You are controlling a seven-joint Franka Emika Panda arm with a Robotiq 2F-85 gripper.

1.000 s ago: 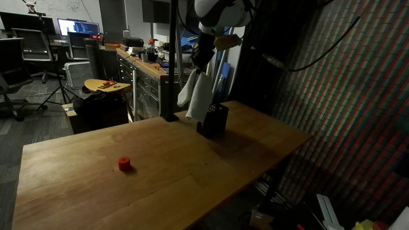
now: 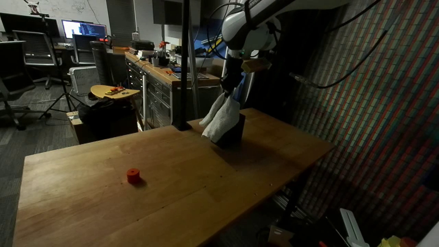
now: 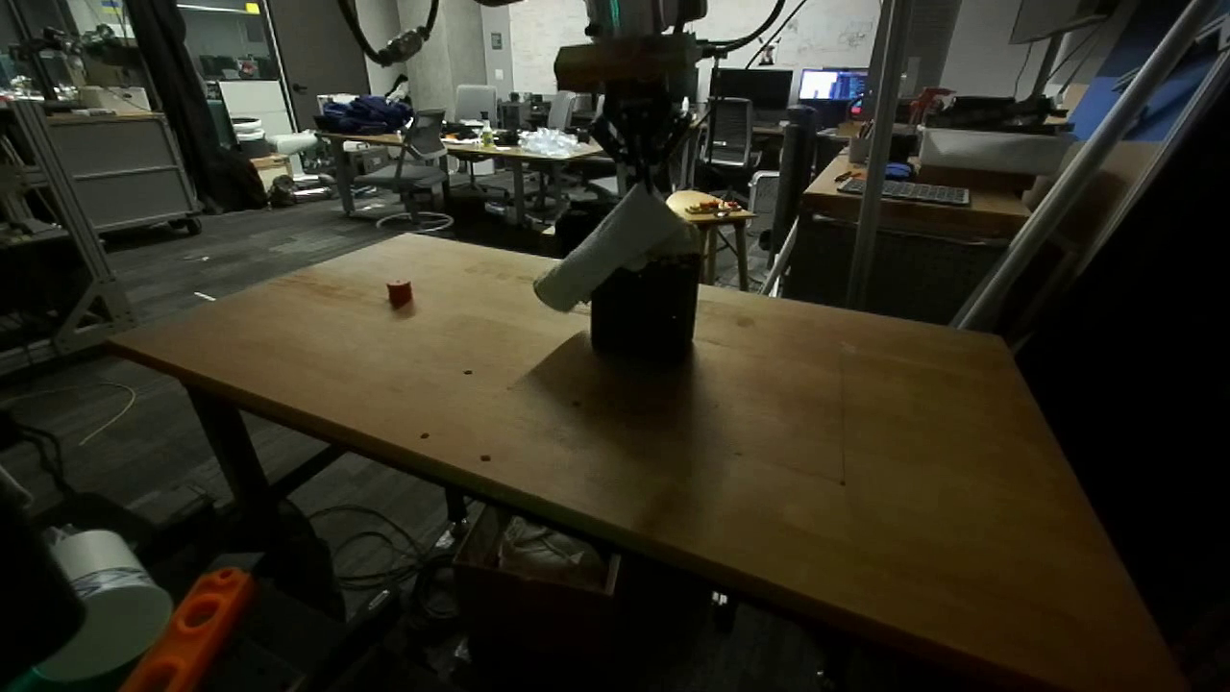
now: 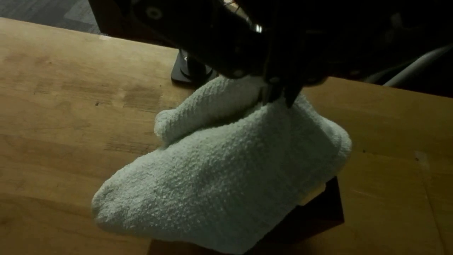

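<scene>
A whitish towel [image 2: 224,119] hangs from my gripper [image 2: 228,93], which is shut on its upper part. The wrist view has the towel [image 4: 204,178] filling the middle, folded, with the fingertips of my gripper pinching its top. Under and behind the cloth stands a black box-like holder [image 3: 646,311] on the wooden table. The towel drapes over part of that holder and covers much of it in exterior view 1; whether its lower edge rests on the holder is hard to tell.
A small red cylinder [image 2: 133,175] sits apart on the wooden table [image 2: 173,197]. A black post [image 2: 181,123] rises at the table's back edge, close to the towel. The table's front and right parts are clear.
My gripper has moved right and lower with the towel. The cloth now covers more of the black holder's upper part than about a second ago. The red cylinder has stayed put.
</scene>
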